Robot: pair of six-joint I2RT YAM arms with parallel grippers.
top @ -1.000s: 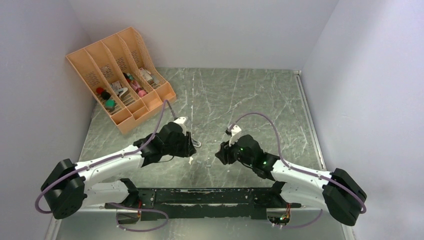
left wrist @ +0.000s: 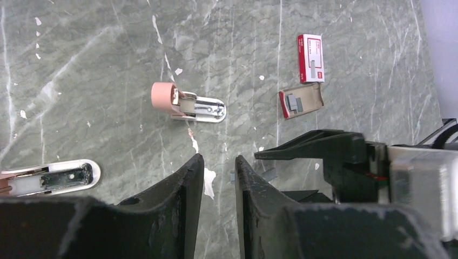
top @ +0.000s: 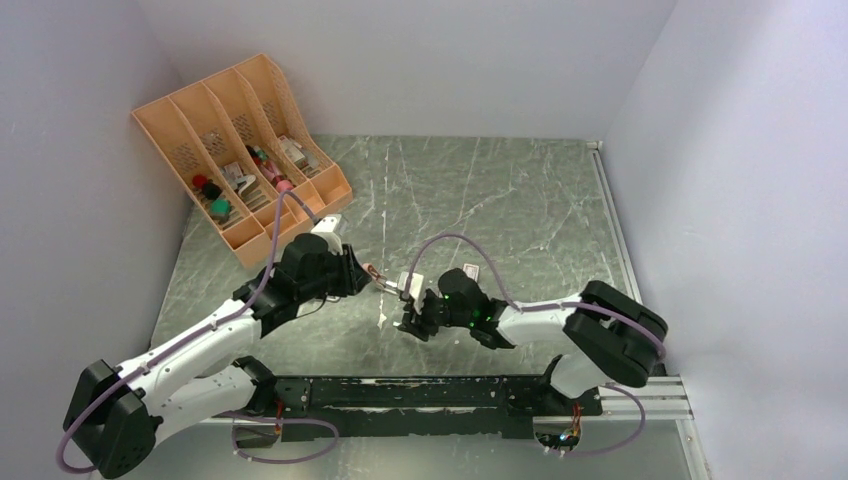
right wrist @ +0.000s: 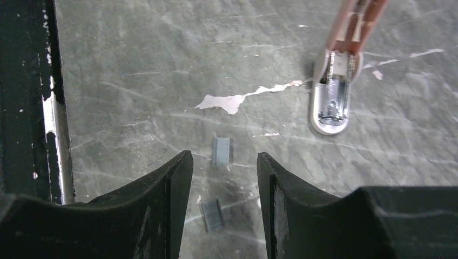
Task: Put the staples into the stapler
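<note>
An open pink stapler (left wrist: pixel 208 109) with a bare metal tray lies beyond my left gripper. That gripper is part open with nothing between its fingers. My right gripper is open and empty, pointing down at the table. Two short grey staple strips lie there: the farther strip (right wrist: pixel 221 151) appears in the gap between the fingertips, the nearer strip (right wrist: pixel 212 215) lower in the right wrist view. In the left wrist view, right gripper fingers (left wrist: pixel 308 147) reach in over the strips, with my left gripper's own finger partly hiding them. The same stapler (right wrist: pixel 335 102) stands at upper right in the right wrist view.
A second open stapler (left wrist: pixel 59 177) lies at the left wrist view's left edge. A red-and-white staple box (left wrist: pixel 311 58) and its open tray (left wrist: pixel 310 101), holding grey strips, sit at upper right. A wooden organizer (top: pixel 240 150) stands back left; the back table is clear.
My right gripper has moved left, coming over the staple strips and close to the left one. The left gripper has shifted left and slightly back.
</note>
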